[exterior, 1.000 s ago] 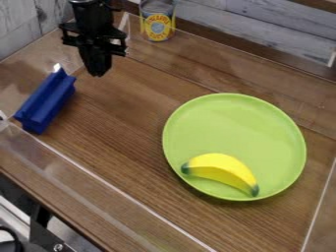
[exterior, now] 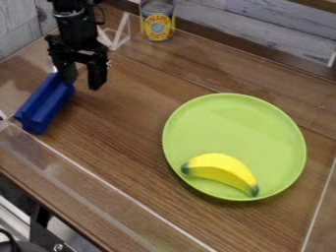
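Observation:
My black gripper (exterior: 78, 71) hangs at the upper left, low over the wooden table, its fingers apart with nothing clearly between them. Just below and left of it lies a blue block-like object (exterior: 45, 104), long and slanted. A yellow toy banana (exterior: 221, 169) rests on the lower part of a large green plate (exterior: 234, 128) at the right.
A can with a yellow label (exterior: 157, 24) stands at the back edge near a wooden wall. A clear item, hard to make out, is behind the arm. The middle of the table (exterior: 144, 89) is bare.
My gripper has moved down and to the left, closer to the blue object. The plate, banana and can have not moved.

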